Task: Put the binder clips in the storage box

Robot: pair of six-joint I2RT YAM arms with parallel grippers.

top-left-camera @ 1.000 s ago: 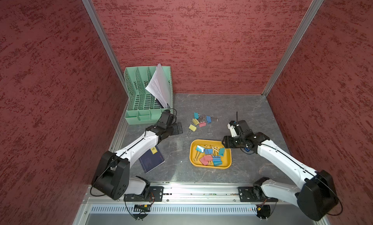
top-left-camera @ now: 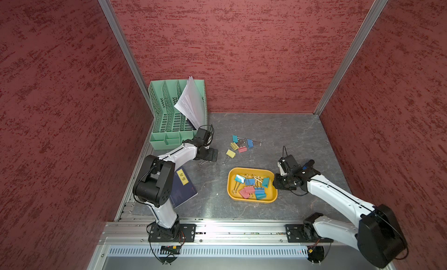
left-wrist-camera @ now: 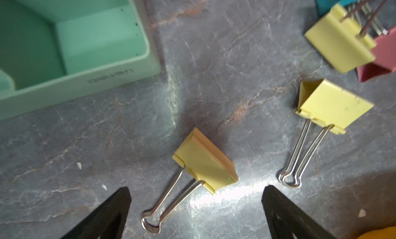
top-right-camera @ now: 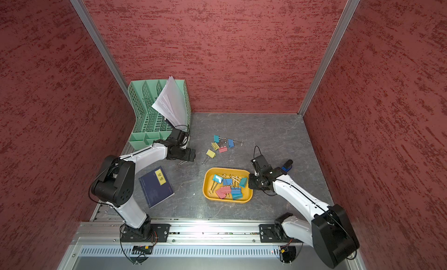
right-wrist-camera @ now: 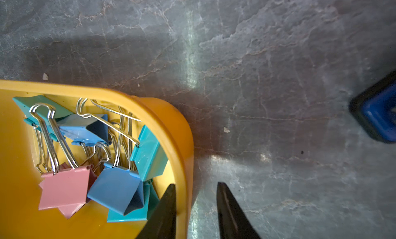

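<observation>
The yellow storage box (top-left-camera: 230, 186) holds several blue, teal and pink binder clips. Yellow clips (left-wrist-camera: 204, 160) (left-wrist-camera: 332, 105) lie apart on the table in the left wrist view, with blue, teal and pink ones (top-left-camera: 250, 143) farther back. My left gripper hovers open over a yellow clip, nothing between its fingers. My right gripper is at the box's right end, its fingers either side of the rim, shut on it.
A green file organizer (top-left-camera: 165, 139) with papers stands at the back left. A dark notebook (top-right-camera: 153, 190) lies front left. A black-blue object (top-right-camera: 286, 165) lies to the right. The back right is clear.
The left arm has swung up and forward, its gripper staying near the organizer. My right gripper has moved toward the front, down to the box's right end.
</observation>
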